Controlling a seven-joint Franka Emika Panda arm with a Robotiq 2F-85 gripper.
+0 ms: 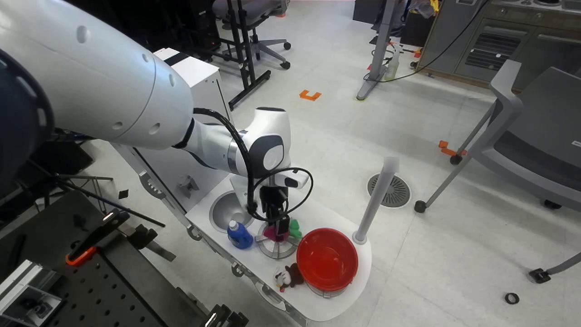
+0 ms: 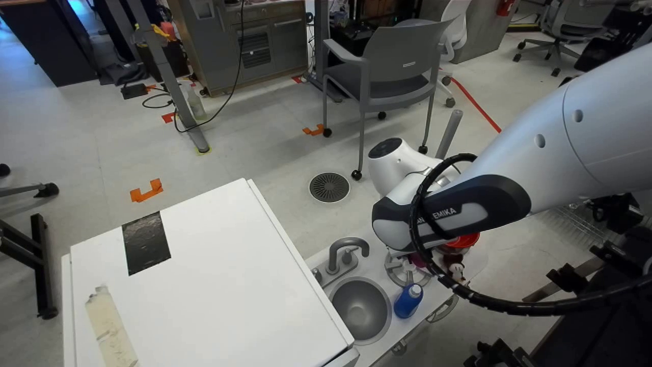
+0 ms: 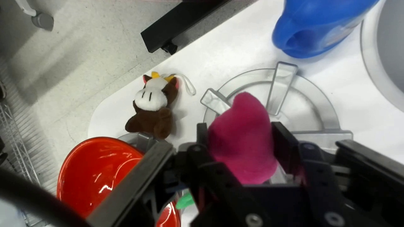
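Note:
A magenta plush toy (image 3: pixel 242 140) lies between the two fingers of my gripper in the wrist view. The fingers stand part open, one close against each side of it. Below is the grey round stove burner (image 3: pixel 322 98); whether the toy touches it is not clear. In exterior view 1 the gripper (image 1: pixel 280 226) is low over the burner (image 1: pixel 276 249), the toy (image 1: pixel 269 233) partly behind it. The toy's green leafy top shows beside the gripper, at the burner's edge.
A red bowl (image 1: pixel 327 259) stands to the right, with a brown-and-white cow toy (image 3: pixel 151 98) beside it. Near the sink (image 2: pixel 360 309) stands a blue bottle (image 2: pixel 408 299). A grey upright post (image 1: pixel 376 201) rises at the counter's far right edge.

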